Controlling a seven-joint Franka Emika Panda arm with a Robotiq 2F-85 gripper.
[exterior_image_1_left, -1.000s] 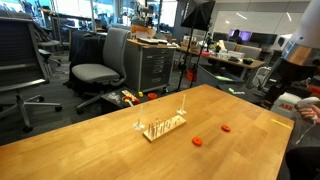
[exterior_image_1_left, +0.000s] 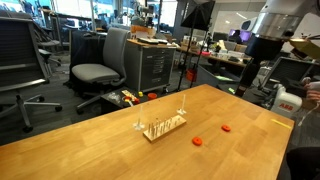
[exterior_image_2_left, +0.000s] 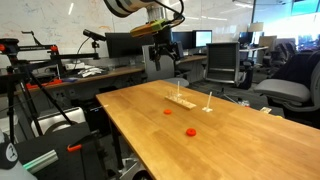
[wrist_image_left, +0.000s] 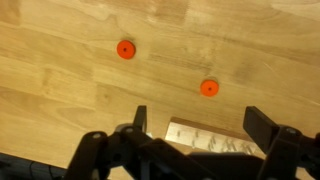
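Two small red-orange discs lie flat on the wooden table. In the wrist view one disc (wrist_image_left: 126, 49) is at the upper left and the other disc (wrist_image_left: 209, 88) lies right of centre. A pale wooden block (exterior_image_1_left: 165, 127) with a row of short pegs sits beyond them, and its edge shows at the bottom of the wrist view. My gripper is open, its dark fingers wide apart with nothing held. In exterior view 1 the gripper (exterior_image_1_left: 243, 92) hangs well above the right part of the table, clear of both discs.
Two thin upright sticks on small bases stand at the block's ends, one stick (exterior_image_1_left: 183, 104) behind and another stick (exterior_image_1_left: 139, 122) to its left. Wide bare table (exterior_image_1_left: 80, 150) lies to the left. Office chairs (exterior_image_1_left: 105, 65) stand beyond the table.
The arm has swung in from the right edge of exterior view 1, moving left over the table. Discs, block and sticks have stayed where they were.
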